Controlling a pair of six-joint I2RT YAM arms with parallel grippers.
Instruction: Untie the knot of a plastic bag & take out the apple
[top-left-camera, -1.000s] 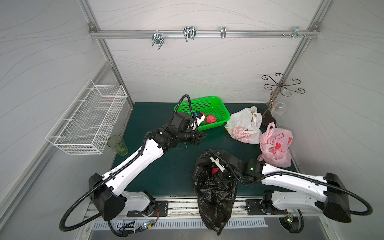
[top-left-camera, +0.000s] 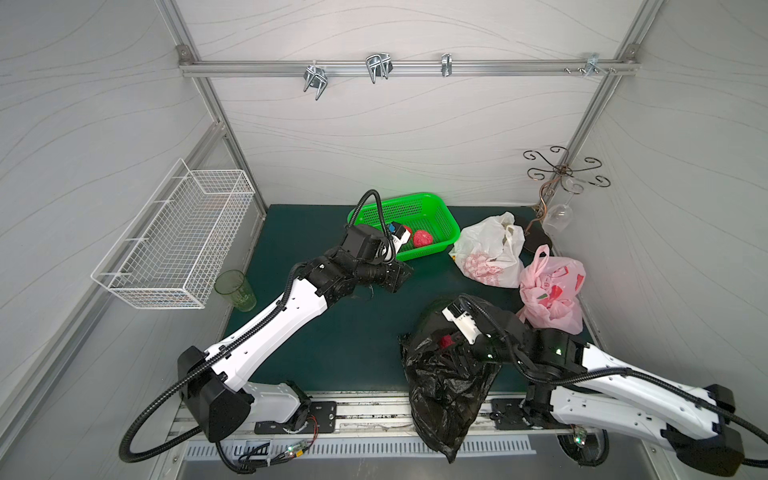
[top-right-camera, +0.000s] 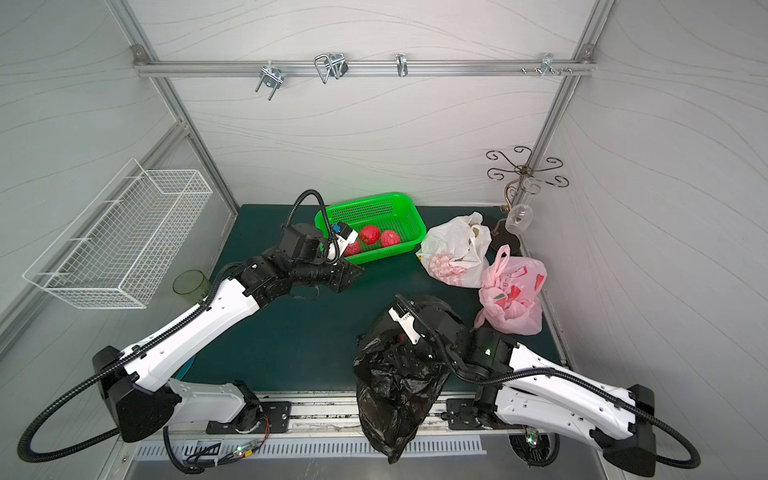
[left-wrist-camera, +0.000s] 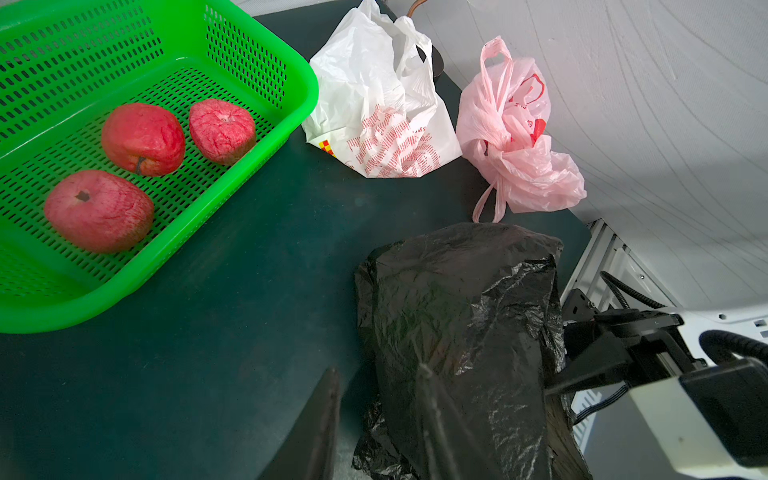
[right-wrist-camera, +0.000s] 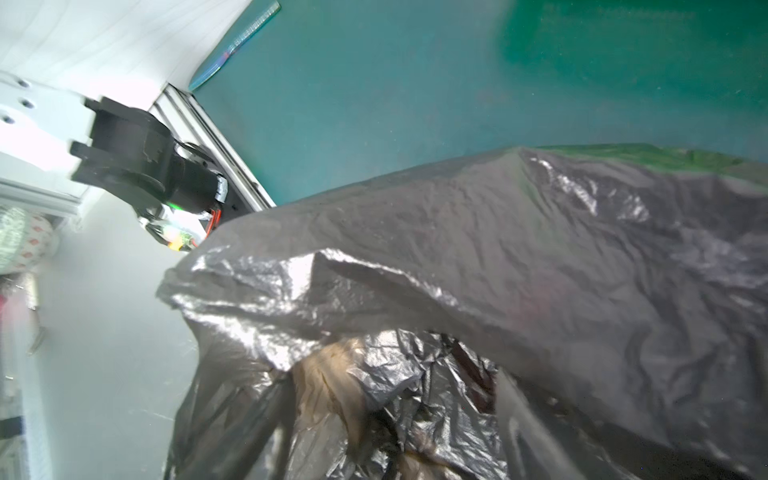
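A black plastic bag (top-left-camera: 444, 400) drapes from the right of the table over its front edge, with a red apple (top-left-camera: 445, 341) partly showing in the top left view. My right gripper (top-left-camera: 460, 344) is at the bag's mouth, largely buried in black plastic; whether it holds any is unclear, and its right wrist view is filled with crumpled film (right-wrist-camera: 448, 264). My left gripper is above the table beside the green basket, its blurred fingers apart with nothing seen held, pointing toward the bag.
The green basket (left-wrist-camera: 292, 96) holds several red apples at the back. White (top-left-camera: 488, 252) and pink (top-left-camera: 552, 296) bags sit at the right, near a metal stand (top-left-camera: 564, 172). A wire basket (top-left-camera: 176, 240) and green glass (top-left-camera: 234, 292) are at the left. The table's middle-left is clear.
My right arm has moved to the right, and the black bag's upper part has shifted rightward with it. The red apple is less exposed than about a second ago. The left arm is still.
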